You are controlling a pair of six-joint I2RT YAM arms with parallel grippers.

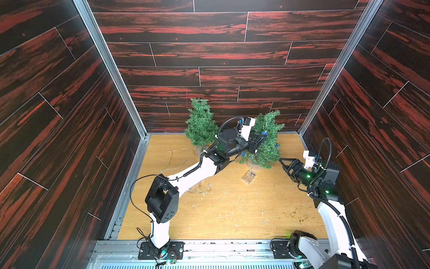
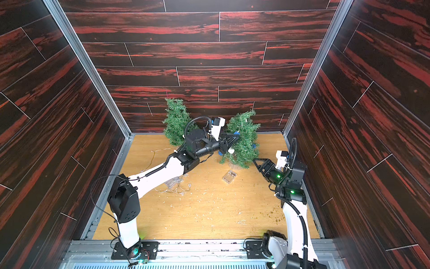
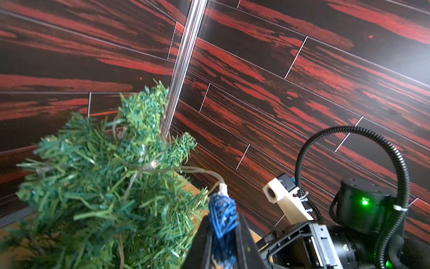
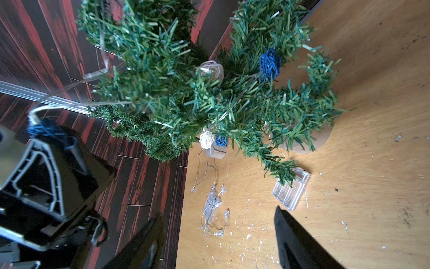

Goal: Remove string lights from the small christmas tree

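The small green tree stands at the back right with string lights still running over its branches. My left gripper is shut on a blue wicker ball light, and a clear wire runs from it into the tree. In the right wrist view, another blue ball, a clear ball and a white ball hang among the branches. My right gripper is part open in front of the tree, its fingers spread, nothing between them.
A clear battery box lies on the table before the tree's base. A second tree stands at the back left. A bundle of wire lies on the left of the table. The front is clear apart from small scraps.
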